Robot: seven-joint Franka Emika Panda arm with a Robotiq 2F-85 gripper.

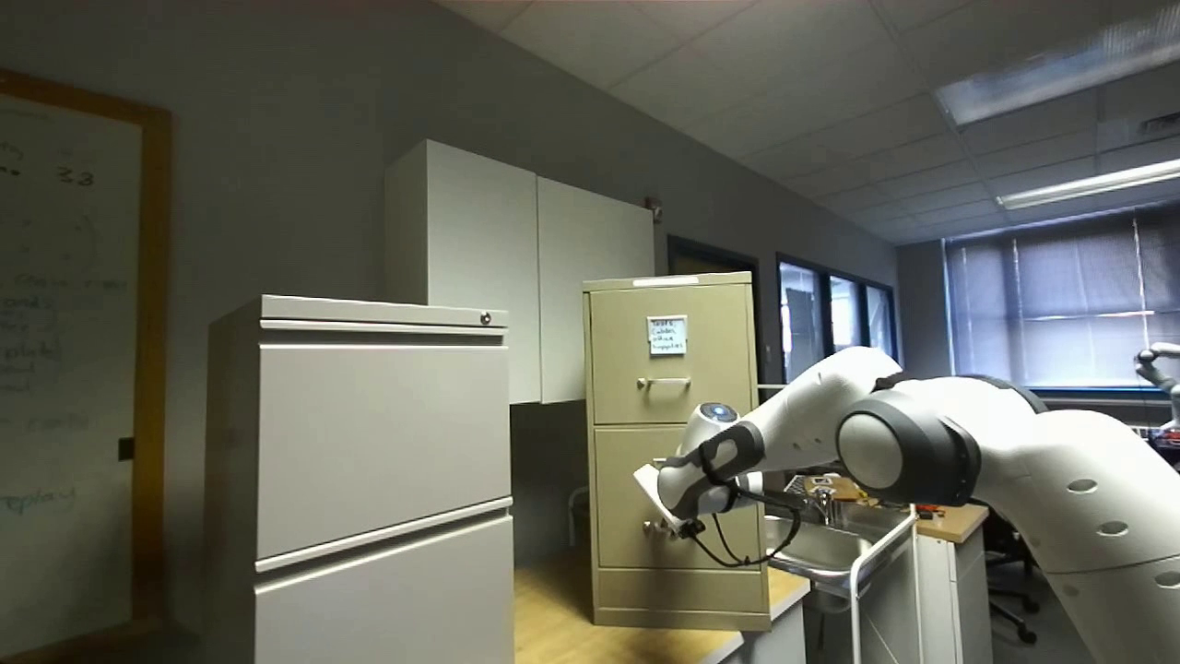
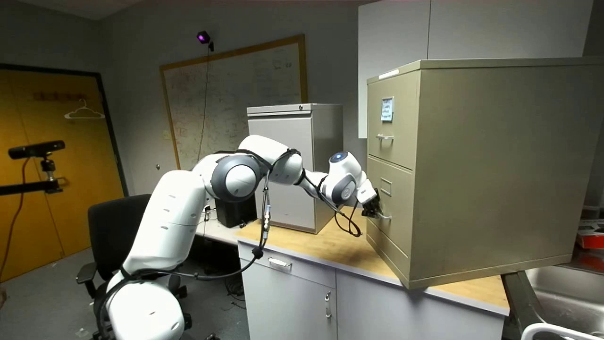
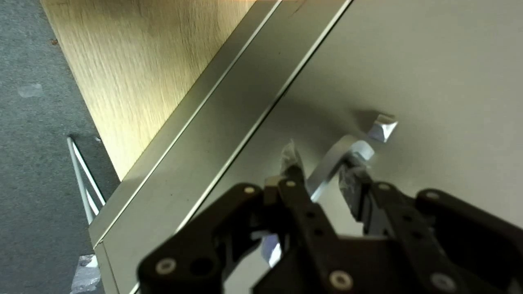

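Note:
A tan filing cabinet (image 2: pixel 492 170) with two drawers stands on the wooden counter. Its upper drawer (image 1: pixel 716 382) is closed, with a label and a silver handle on its front. The lower drawer (image 1: pixel 619 498) is also flush with the cabinet. In the wrist view my gripper is at the lower drawer's curved silver handle (image 3: pixel 324 170), one finger on each side and shut on it. The handle's far end and a small square metal latch (image 3: pixel 383 128) show beyond the fingers. Exterior view 1 mostly hides the fingertips behind the hand.
The counter's wooden top (image 2: pixel 356 246) is clear in front of the cabinet. A grey file cabinet (image 1: pixel 382 432) stands to the left, with white wall cupboards (image 1: pixel 481 254) behind. To the right is a metal sink (image 1: pixel 824 548) with a white rail (image 1: pixel 874 553).

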